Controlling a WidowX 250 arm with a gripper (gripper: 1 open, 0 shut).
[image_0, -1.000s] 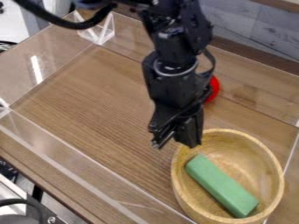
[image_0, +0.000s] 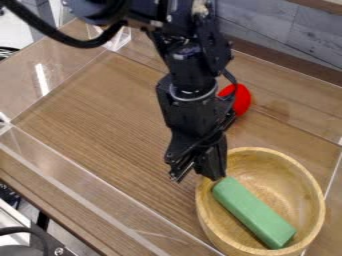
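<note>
My black gripper (image_0: 201, 165) hangs at the upper-left rim of a wooden bowl (image_0: 305, 192), fingers pointing down; whether anything is between them is too small to tell. In the bowl lies a long green block (image_0: 254, 213), slanting from upper left to lower right. A red rounded object (image_0: 238, 98) sits behind the arm, partly hidden by it.
The wooden table (image_0: 94, 130) is clear to the left of the arm. A wall (image_0: 287, 40) runs along the back. A clear plastic piece stands at the back left, and dark cables show at the lower-left edge.
The gripper has come slightly forward and down toward the bowl's upper-left rim over the last second. The bowl, green block and red object have not visibly moved.
</note>
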